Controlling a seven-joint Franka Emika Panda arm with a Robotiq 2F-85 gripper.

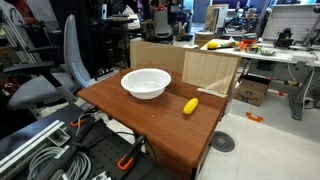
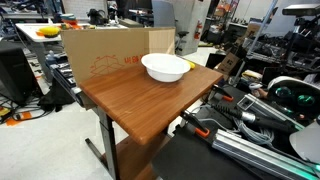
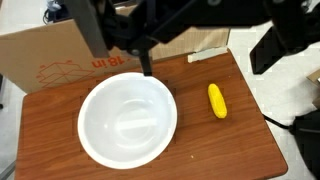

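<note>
A white bowl (image 1: 147, 83) rests on the brown wooden table (image 1: 160, 122), and it looks empty from above in the wrist view (image 3: 127, 120). To one side of it lies a small elongated yellow object (image 1: 190, 105), apart from the bowl; the wrist view shows it more clearly (image 3: 217, 101). My gripper is above the table with its dark fingers spread wide and nothing between them. In the wrist view the yellow object appears just below the gap, nearer the right finger. I cannot make out the gripper clearly in the exterior views.
Cardboard panels (image 2: 105, 53) stand along one long edge of the table. A grey chair (image 1: 75, 55) is at the left, and cables (image 1: 62, 160) and dark equipment lie at the near side. Most of the tabletop around the bowl is bare.
</note>
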